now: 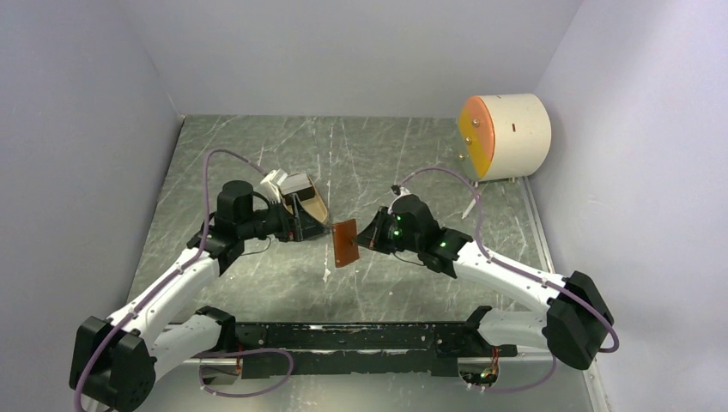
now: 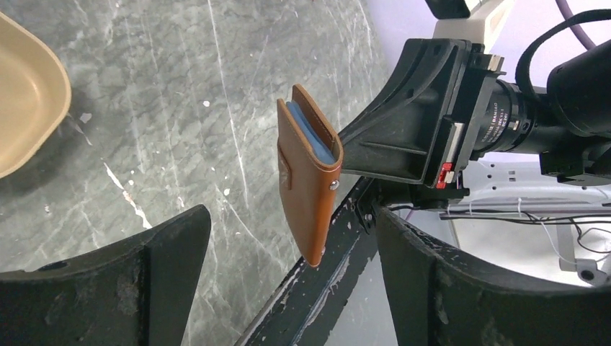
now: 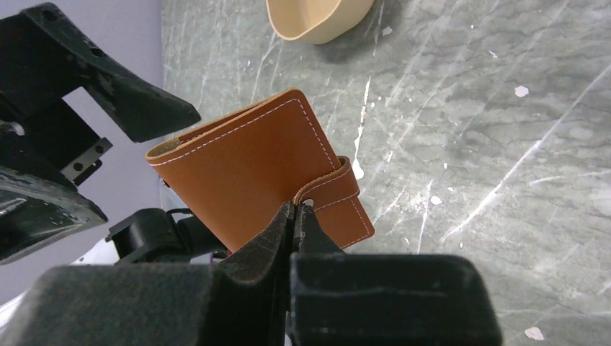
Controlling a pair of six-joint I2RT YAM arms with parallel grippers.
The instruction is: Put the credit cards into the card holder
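Observation:
A brown leather card holder (image 1: 345,244) with white stitching hangs above the table, tilted. In the right wrist view my right gripper is shut on the strap side of the card holder (image 3: 248,158). Blue shows inside the open edge of the card holder (image 2: 310,173) in the left wrist view; whether that is lining or a card I cannot tell. My left gripper is part open, its fingers apart on either side of the view with nothing between them, and the holder lies just beyond. I can make out no loose credit cards.
A beige tray (image 1: 318,209) with a grey-white box (image 1: 296,186) at its back end stands behind the left arm. At the back right is a cream drum-shaped cabinet (image 1: 515,137), with a white stick (image 1: 469,208) near it. The middle back of the table is clear.

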